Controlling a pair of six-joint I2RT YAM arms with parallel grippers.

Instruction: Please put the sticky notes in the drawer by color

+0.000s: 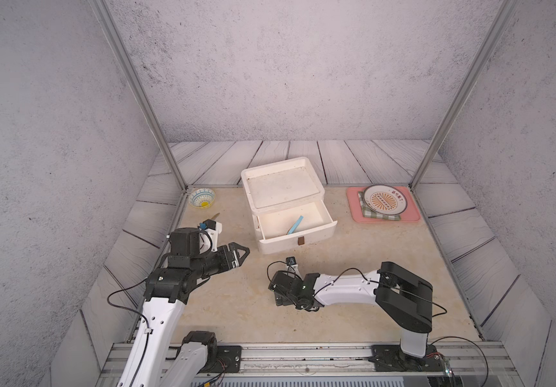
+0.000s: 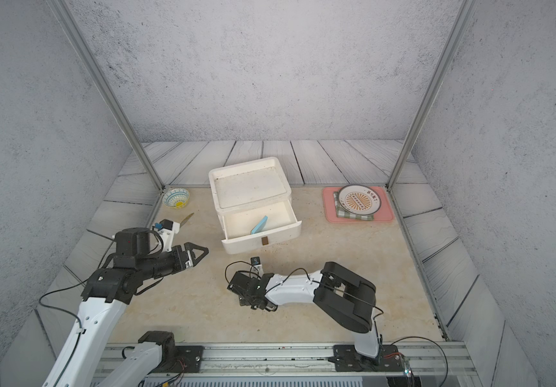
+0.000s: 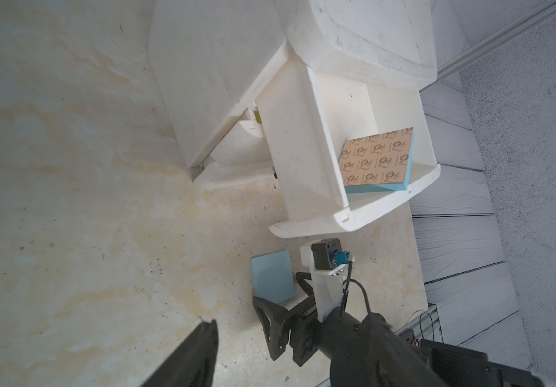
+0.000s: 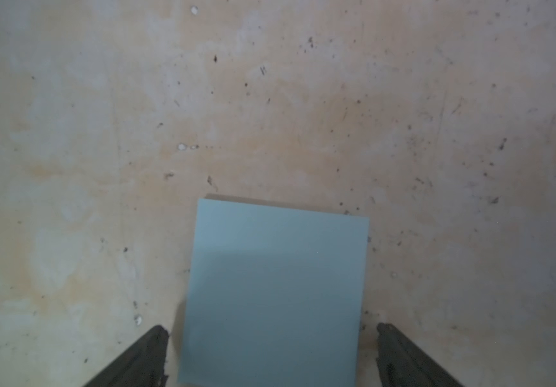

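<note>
A white drawer box [image 1: 281, 187] has its drawer [image 1: 310, 238] pulled out, holding a blue sticky-note pad [image 3: 374, 158] with a patterned tan face. Another light blue pad [image 4: 271, 290] lies on the table before the drawer. My right gripper is open low over it, one finger either side. My left gripper is in the air left of the drawer front, part open, with nothing seen between its fingers.
A patterned bowl [image 1: 201, 198] stands back left. A plate [image 1: 384, 200] on a checked cloth and pink board sits back right. The table [image 1: 407, 251] is clear between the drawer and the pink board.
</note>
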